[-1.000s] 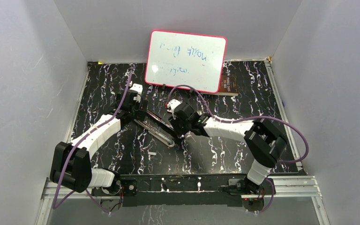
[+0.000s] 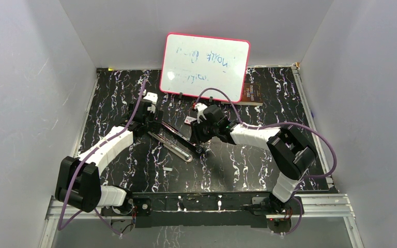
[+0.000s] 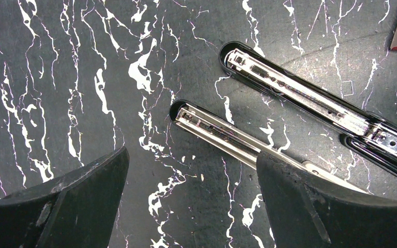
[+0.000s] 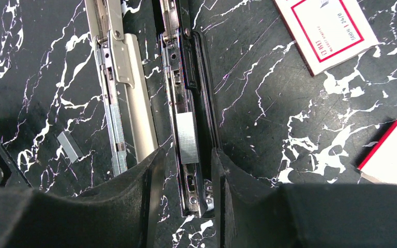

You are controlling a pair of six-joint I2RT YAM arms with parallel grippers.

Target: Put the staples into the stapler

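Two opened staplers lie side by side, a black one [image 2: 176, 133] and a beige one [image 2: 178, 151]. In the right wrist view a silver staple strip [image 4: 187, 137] sits in the rail of the black stapler [image 4: 205, 88]. Silver staples [image 4: 117, 126] also show in the rail of the beige stapler [image 4: 140, 103]. Over the black stapler's near end, my right gripper is part open, its fingers apart above the rail with nothing visibly gripped. My left gripper stands open above the staplers' far ends, nothing held.
A loose staple piece [image 4: 70, 146] lies on the table beside the beige stapler. To the black stapler's right are a white-and-red staple box [image 4: 326, 33] and another box part [image 4: 393, 152]. A whiteboard [image 2: 205, 64] and a book [image 2: 252, 93] stand behind. The table's right side is clear.
Over the last second my right gripper has drawn back to the right and away from the front, uncovering more of the black stapler's near end. My left arm and both staplers look unmoved.
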